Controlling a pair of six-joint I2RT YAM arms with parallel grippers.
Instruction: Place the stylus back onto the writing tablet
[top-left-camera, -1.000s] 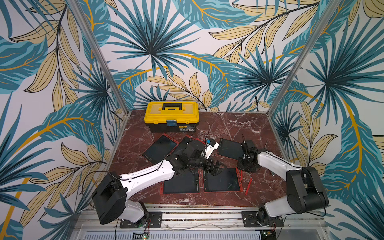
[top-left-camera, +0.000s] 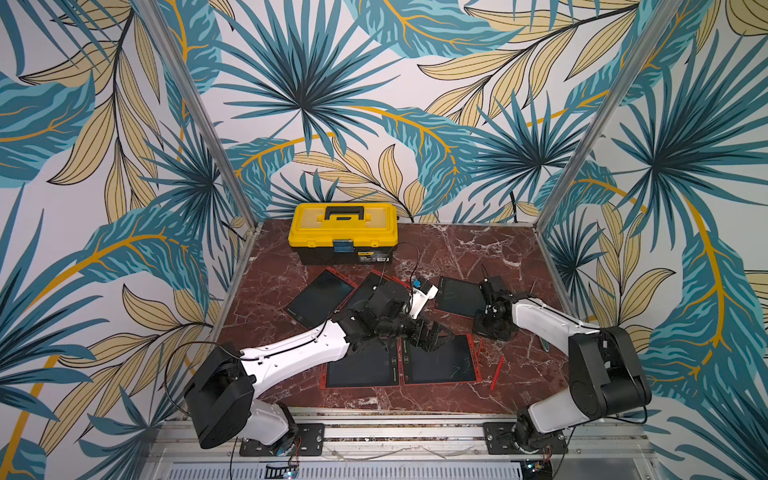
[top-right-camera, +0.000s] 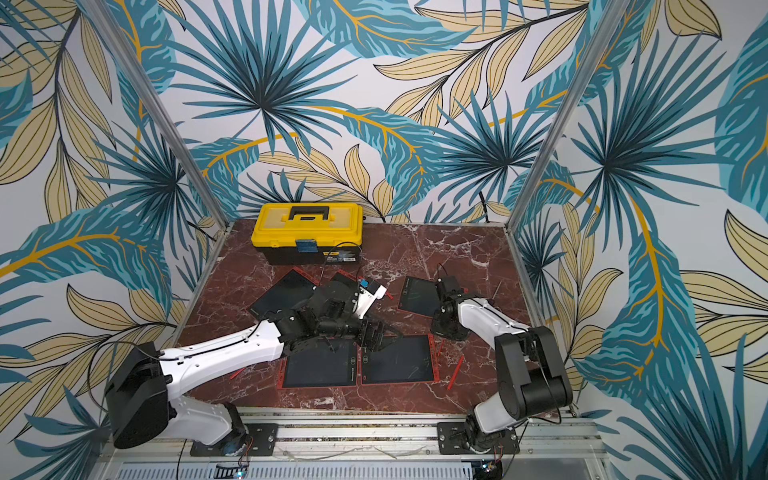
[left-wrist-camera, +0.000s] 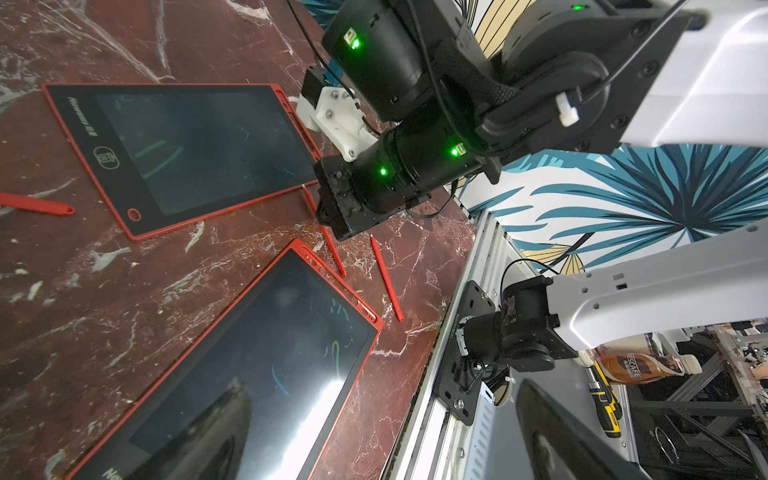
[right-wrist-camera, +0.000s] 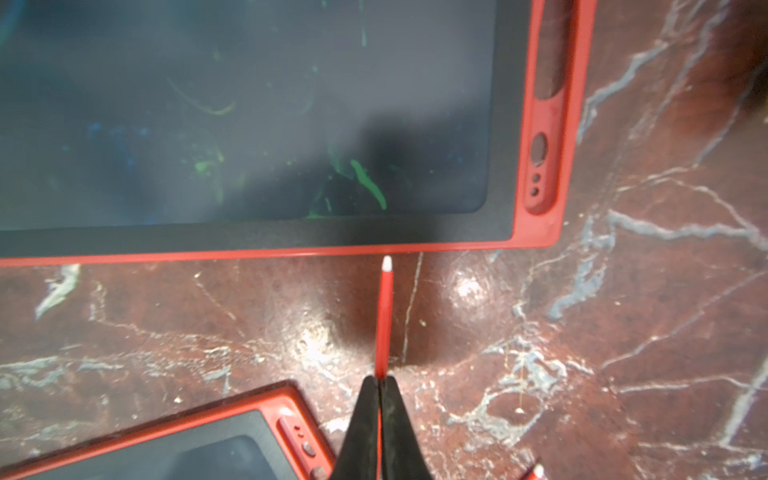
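Note:
My right gripper is shut, its fingertips together directly over a red stylus (right-wrist-camera: 384, 320). The stylus's pale tip lies close to the edge of the back right tablet (right-wrist-camera: 541, 232), and a little red shows along the finger seam; whether it is pinched I cannot tell. Part of this stylus (left-wrist-camera: 334, 254) also shows below the right gripper in the left wrist view. The front right tablet (left-wrist-camera: 264, 372) has an empty holder slot along its red edge. Above it my left gripper stands open, its fingers wide apart and blurred.
Another red stylus (top-left-camera: 497, 373) lies on the marble table right of the front tablet. More tablets (top-left-camera: 321, 297) lie at the left and back. A yellow toolbox (top-left-camera: 343, 232) stands at the back left. The far right of the table is mostly clear.
The right arm has shifted slightly, its gripper edging left. The front right tablet has slid a little left. My left arm has stayed in place.

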